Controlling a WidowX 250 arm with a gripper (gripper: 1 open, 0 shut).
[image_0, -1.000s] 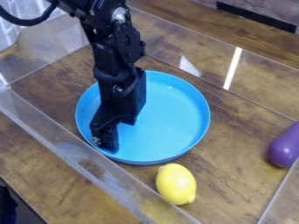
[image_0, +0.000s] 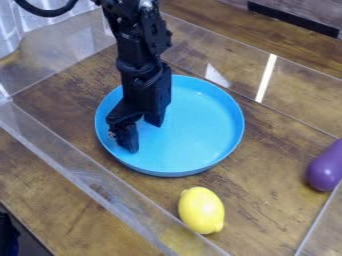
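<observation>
My black gripper (image_0: 138, 125) reaches down from the top into the left half of a blue round plate (image_0: 201, 140). It is open, its dark fingers low over the plate's surface; whether anything small sits between them is hidden. A yellow lemon-like object (image_0: 201, 210) lies just below the plate on the wooden surface. A purple eggplant-like object (image_0: 325, 168) lies at the right edge.
Clear plastic walls (image_0: 54, 160) run along the left and lower left, and more edges show at the right. Bare wood (image_0: 267, 130) is free right of the plate and at its upper left.
My gripper has risen slightly and shifted a little to the right. The plate has moved slightly right and up from where it was a second ago.
</observation>
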